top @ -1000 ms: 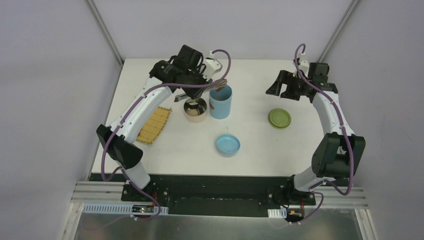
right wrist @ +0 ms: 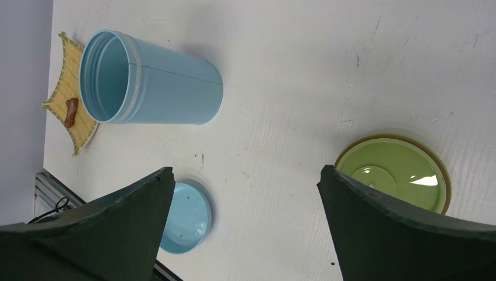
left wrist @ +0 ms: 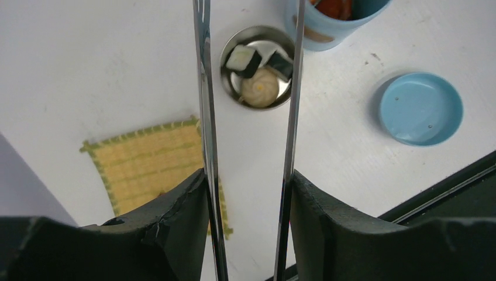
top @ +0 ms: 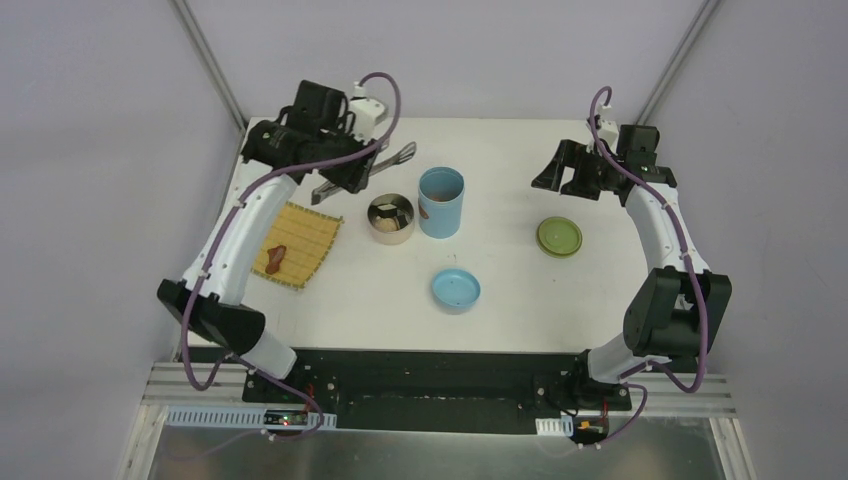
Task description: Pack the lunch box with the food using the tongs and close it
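My left gripper (top: 365, 173) stands above the table's back left, holding a pair of long metal tongs spread (left wrist: 207, 105) wide apart with nothing between them. Beneath and beyond them is a round steel bowl (top: 391, 232) holding a pale round bun (left wrist: 259, 88) and black-and-white food pieces (left wrist: 244, 60). Beside it stands a tall blue container (top: 441, 205); reddish-brown food (left wrist: 334, 8) shows inside. A brown food piece (top: 276, 259) lies on the yellow mat (top: 312, 240). My right gripper is open and empty, over the right side of the table.
A shallow blue dish (top: 456, 288) sits near the front middle. A green round dish (top: 559, 236) lies below the right gripper in the top view. Bare white table (top: 500, 230) separates the blue container from the green dish.
My left arm has swung left, away from over the bowl and blue container toward the mat's far side. More of the mat and its brown piece now show. The right arm stays still.
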